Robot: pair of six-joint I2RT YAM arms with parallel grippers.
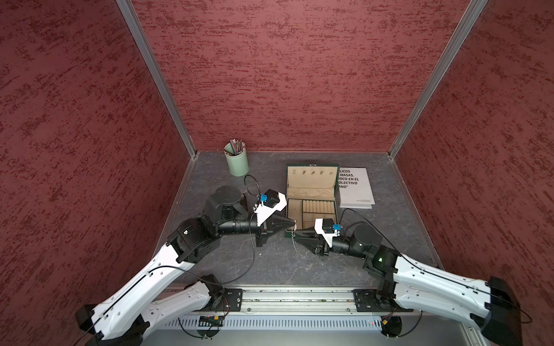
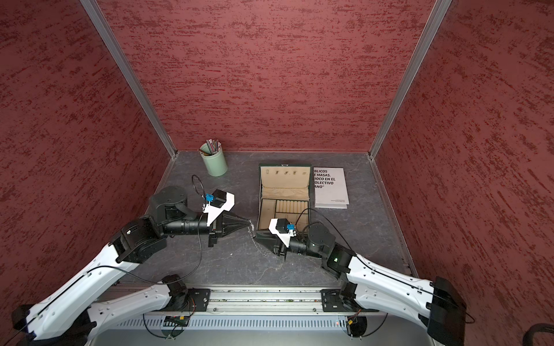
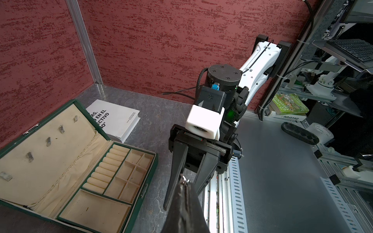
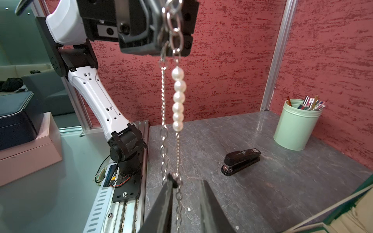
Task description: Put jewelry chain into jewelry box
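A silver chain with pearls (image 4: 178, 97) hangs from the tips of my left gripper, which is shut on it, in front of the open jewelry box (image 3: 58, 155). My right gripper is just below, pointed at the hanging strands, its fingers part open with chain links at the tips; whether they touch is unclear. The box has ring rolls and small compartments, and I see no chain inside it.
A book (image 1: 356, 187) lies right of the box. A green pencil cup (image 1: 237, 162) stands at the back left, and a stapler (image 4: 240, 159) lies on the table. The table's front middle is clear.
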